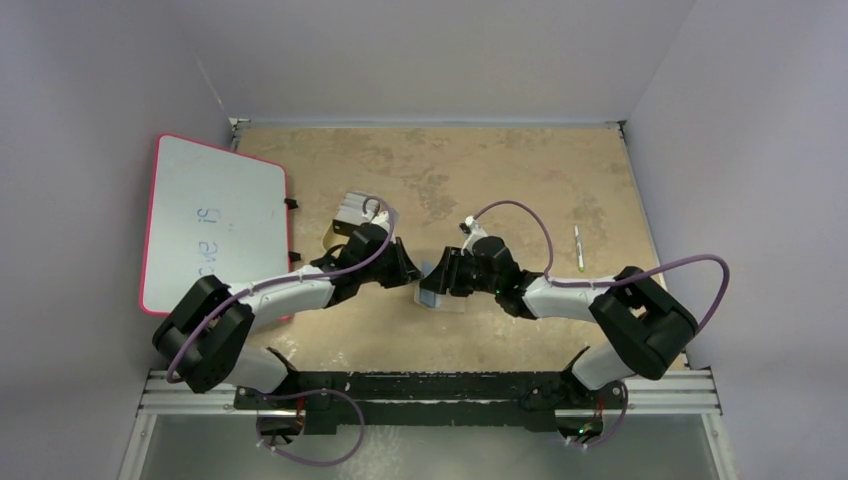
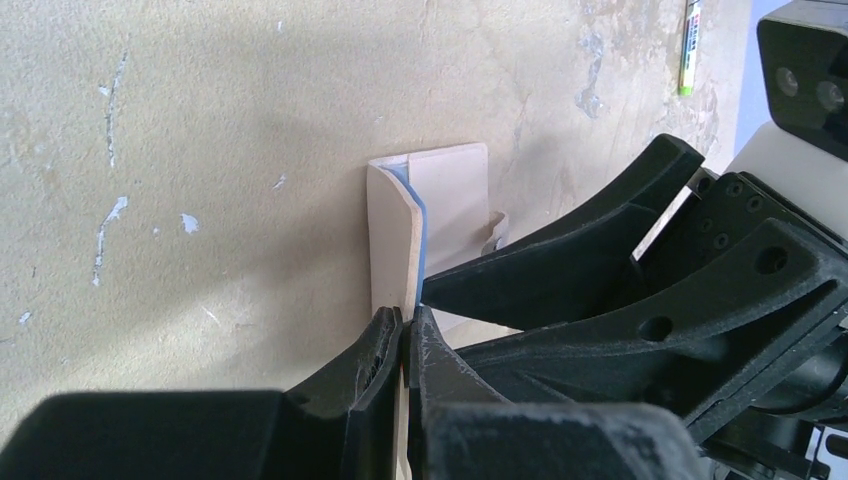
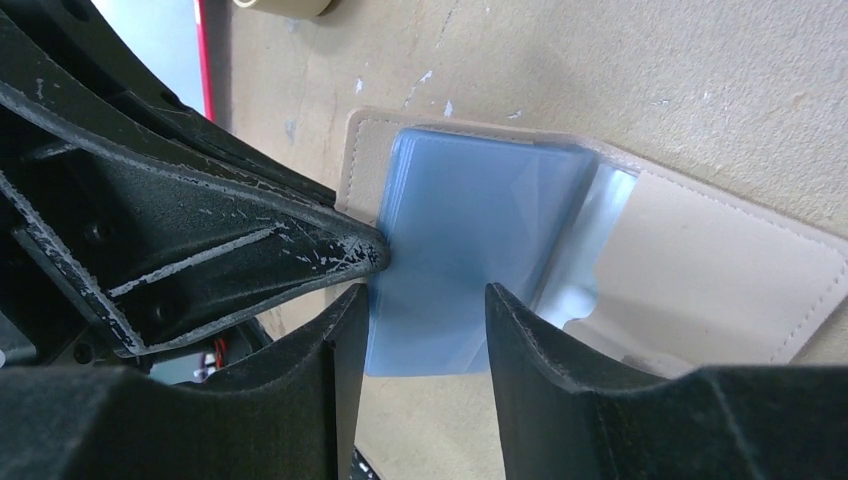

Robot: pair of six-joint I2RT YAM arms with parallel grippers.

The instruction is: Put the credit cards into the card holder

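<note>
The open card holder (image 3: pixel 720 265), beige with a clear-blue inner sleeve (image 3: pixel 470 240), lies near the table's middle. My left gripper is shut on the raised beige edge of its left flap, which shows as a thin strip between the fingers. From the right, my right gripper reaches over the blue sleeve. Its fingertips stand apart, and no card shows between them. In the top view both grippers nearly meet and partly cover the holder. Behind the left arm, a light grey box (image 1: pixel 345 226) with a dark front carries light strips.
A yellowish round object (image 1: pixel 331 238) sits beside the box. The whiteboard (image 1: pixel 215 225) stands on the left, and a marker (image 1: pixel 579 248) lies far right. Free table spreads behind the arms. The two grippers are very close together.
</note>
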